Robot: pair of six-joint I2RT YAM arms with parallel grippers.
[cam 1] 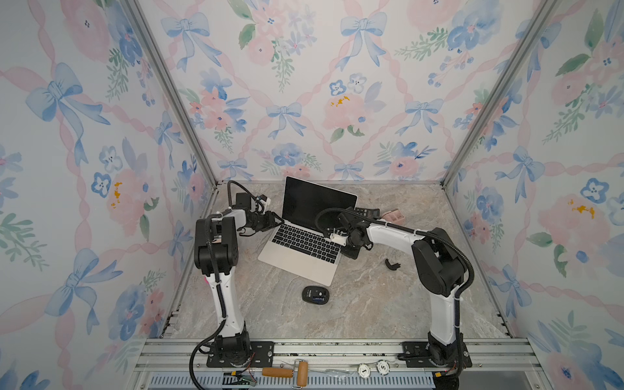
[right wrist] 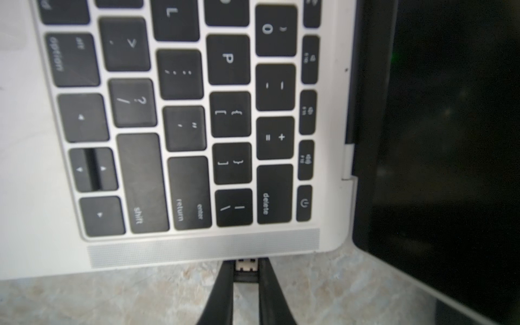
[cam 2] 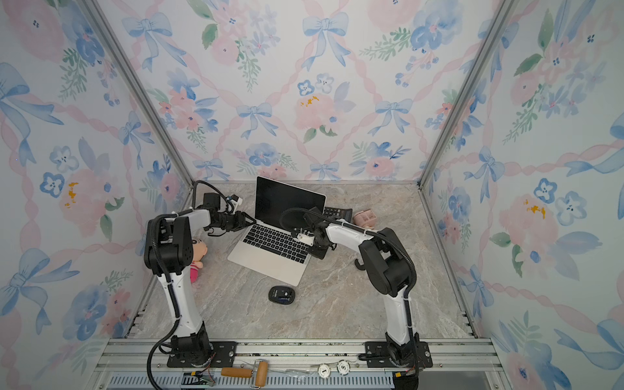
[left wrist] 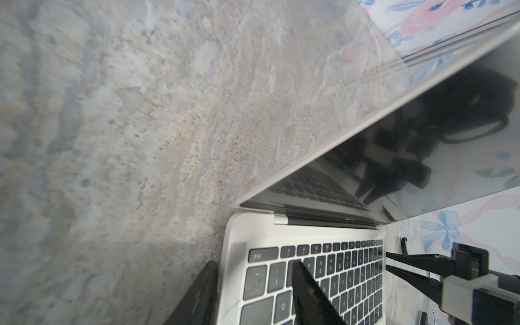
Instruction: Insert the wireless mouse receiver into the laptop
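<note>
The open laptop (cam 1: 292,260) stands mid-table, its screen (cam 1: 318,201) raised toward the back. Past its right edge, my right gripper is shut on the small receiver (right wrist: 247,265), whose metal plug points at the laptop's side. Part of the plug shows; whether its tip is in a port cannot be told, as the edge hides it. At the laptop's back-left corner my left gripper is partly open, fingers apart over the left edge of the keyboard deck (left wrist: 235,254). Any contact there is unclear. A dark mouse (cam 1: 316,295) lies in front of the laptop.
A dark keypad-like object (cam 2: 338,213) and a pink item (cam 2: 365,219) are behind the right arm. A small black curved piece (cam 1: 392,264) lies right of the laptop. A doll (cam 2: 197,256) sits beside the left arm. The front table area is mostly free.
</note>
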